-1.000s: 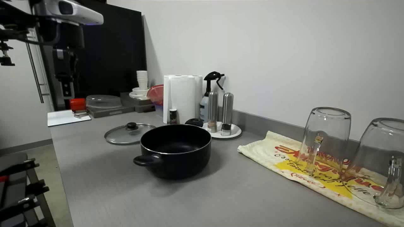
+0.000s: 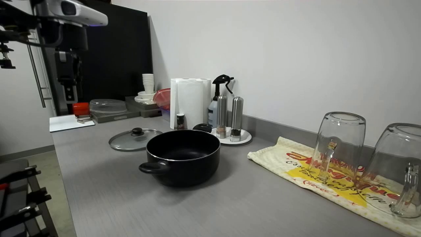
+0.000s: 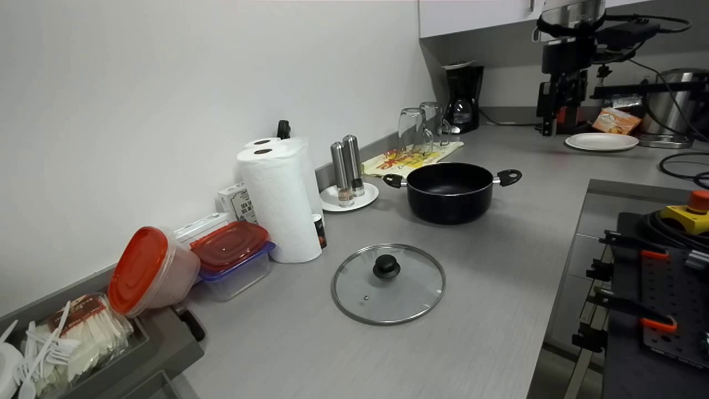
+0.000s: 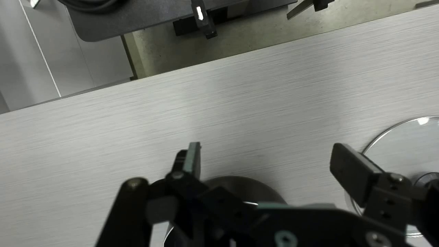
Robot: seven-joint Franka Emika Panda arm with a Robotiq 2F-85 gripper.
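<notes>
My gripper stands open, its two fingers wide apart with only countertop seen between the tips in the wrist view. Exterior view 1 has the gripper (image 2: pixel 70 92) high at the far left, well above the counter. A black two-handled pot (image 3: pixel 449 199) sits uncovered on the counter, and its inside looks empty. The glass lid (image 3: pixel 389 302) with a black knob lies flat on the counter, apart from the pot. Part of the pot (image 4: pixel 242 185) shows below my gripper in the wrist view, largely hidden by it; the lid (image 4: pixel 405 144) is at the right edge.
Along the wall stand paper towel rolls (image 2: pixel 191 102), steel mills (image 2: pixel 236 116) on a white plate, and upturned glass mugs (image 2: pixel 339 146) on a cloth. Plastic food containers (image 3: pixel 232 259) stand beyond the lid. The counter's front strip (image 4: pixel 247 103) is bare.
</notes>
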